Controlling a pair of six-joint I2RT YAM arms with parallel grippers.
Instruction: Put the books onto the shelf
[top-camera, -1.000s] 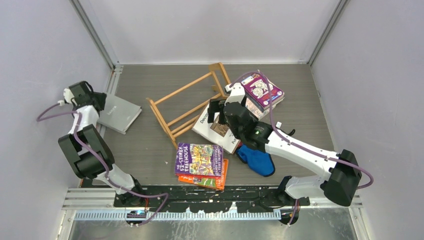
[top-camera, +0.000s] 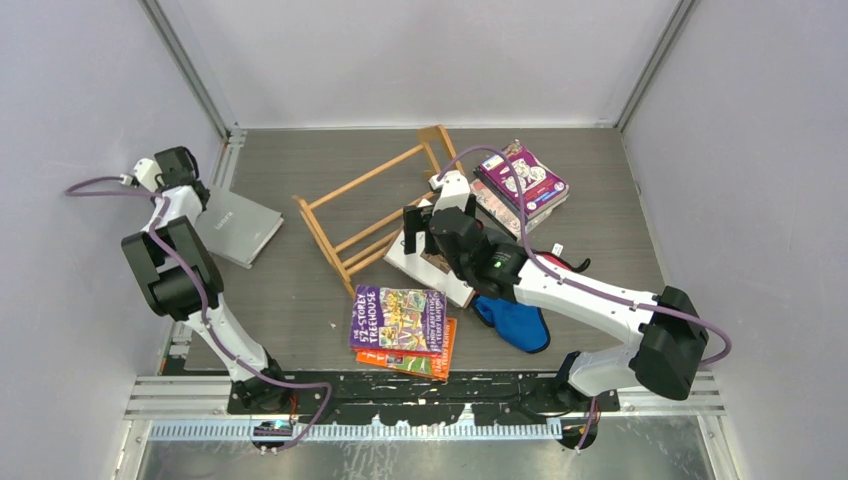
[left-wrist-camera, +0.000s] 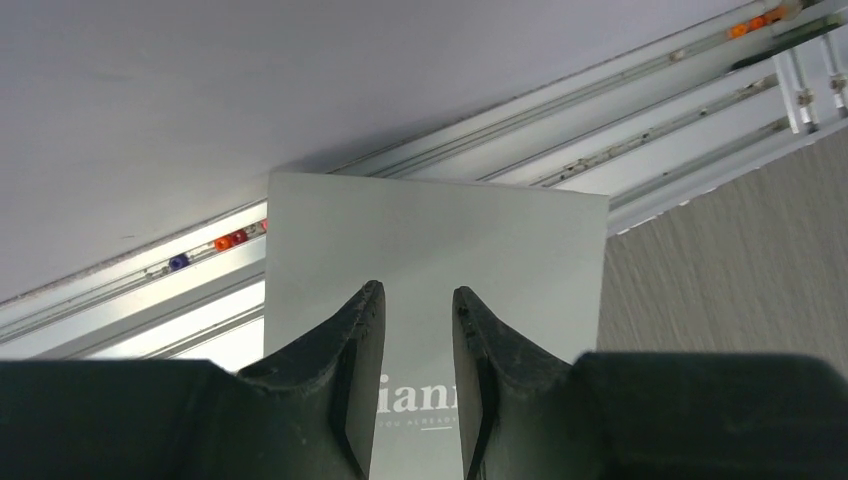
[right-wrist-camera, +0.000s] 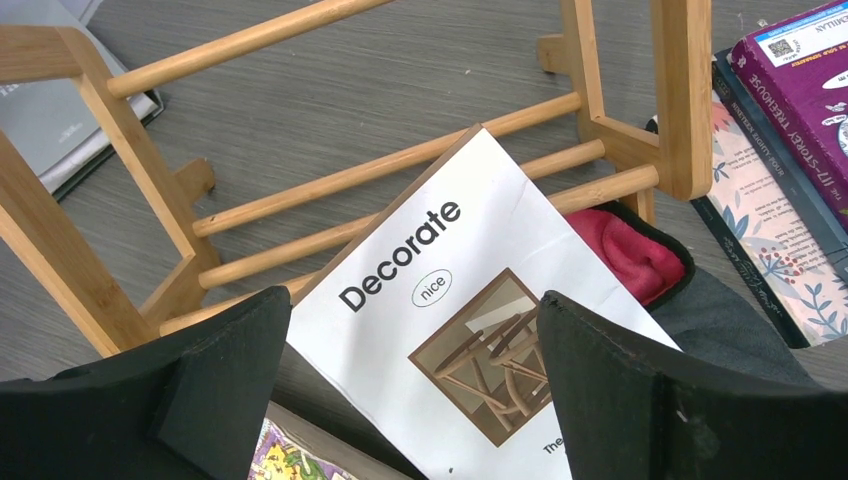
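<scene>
At the far left my left gripper is partly open over the grey book (top-camera: 240, 230), whose cover fills the space below the fingers. My right gripper stands open above the white Decorate book (right-wrist-camera: 420, 220), which leans by a wooden rack (top-camera: 365, 175). The purple Treehouse book (top-camera: 398, 315) lies on an orange book (top-camera: 438, 365) at the front. A pile with a purple book (top-camera: 535, 175) on top is at the back right.
A blue cloth item (top-camera: 515, 322) lies front right of the white book. Walls surround the floor; bare floor (top-camera: 290, 320) shows between the grey and front books.
The left arm has shifted at the left wall, its gripper moving slightly up in the top view. The right arm has moved slightly left. The books look unchanged.
</scene>
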